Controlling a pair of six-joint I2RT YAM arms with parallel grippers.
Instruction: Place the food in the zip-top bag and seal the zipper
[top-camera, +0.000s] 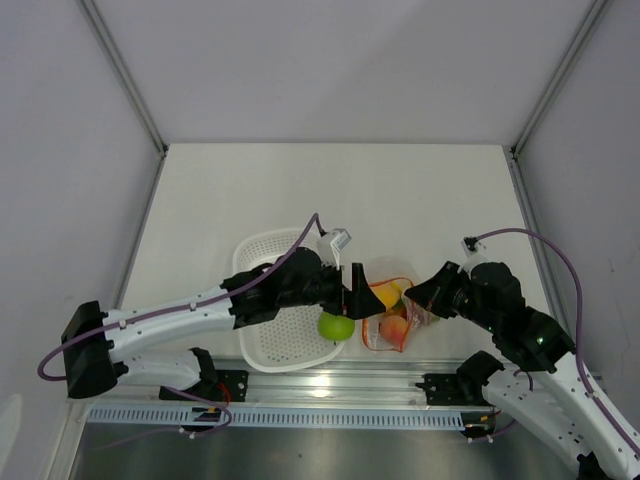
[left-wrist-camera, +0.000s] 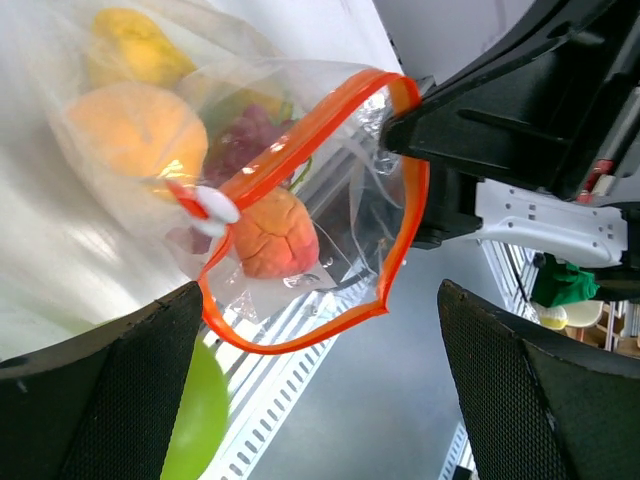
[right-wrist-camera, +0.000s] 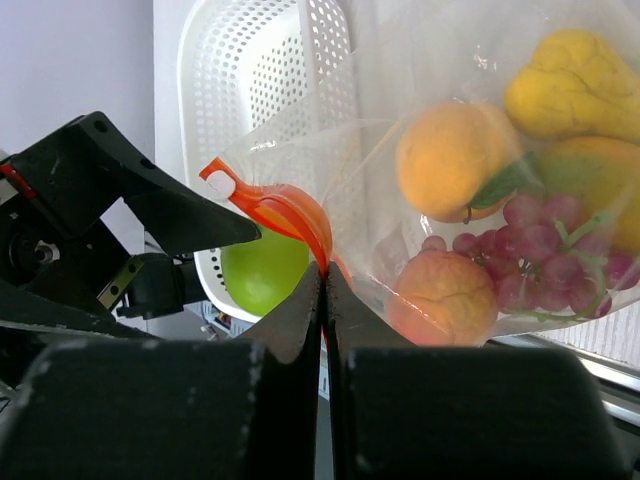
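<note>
The clear zip bag (right-wrist-camera: 380, 170) with orange zipper edge (left-wrist-camera: 310, 135) holds an orange fruit (right-wrist-camera: 455, 160), a peach (right-wrist-camera: 440, 295), red grapes (right-wrist-camera: 530, 250) and yellow fruit (right-wrist-camera: 570, 85). Its mouth gapes toward my left gripper, which stands open above it and a green round fruit (left-wrist-camera: 195, 420). That green fruit (top-camera: 336, 325) lies outside the bag, at the right end of the white basket (top-camera: 285, 335). My right gripper is shut at the bag's orange edge, apparently pinching it.
The white work surface (top-camera: 330, 180) is clear behind the bag and basket. A metal rail (top-camera: 330, 390) runs along the front edge, with walls at both sides and back.
</note>
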